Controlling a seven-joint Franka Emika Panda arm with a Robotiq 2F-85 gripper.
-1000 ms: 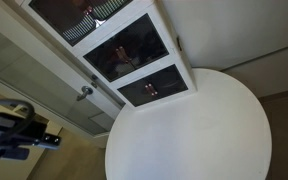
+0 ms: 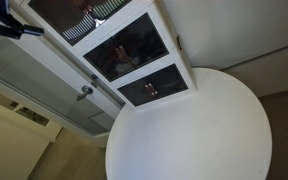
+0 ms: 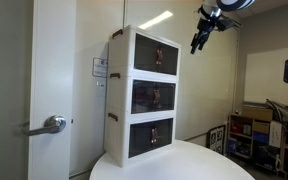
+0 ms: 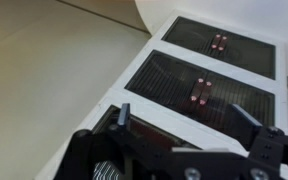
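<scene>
A white cabinet (image 3: 120,105) with three stacked dark, see-through doors stands on a round white table (image 2: 199,140). All three doors, the top door (image 3: 147,55), middle door (image 3: 144,97) and bottom door (image 3: 144,138), look closed, each with a pair of reddish-brown handles at its centre. High in exterior view 2, to the right of the cabinet and apart from it, my gripper (image 3: 196,44) hangs from the arm. Its fingers are spread wide in the wrist view, nothing between them, with the cabinet front beyond. The gripper hides part of the nearest door there.
The tabletop in front of the cabinet is bare. A door with a metal handle (image 3: 52,125) is at the left, close to the cabinet. Shelves (image 3: 254,135) with assorted items stand in the right background.
In exterior view 1 my gripper has travelled up the picture along the left side, from low left to the top left corner. The cabinet and table have stayed put.
</scene>
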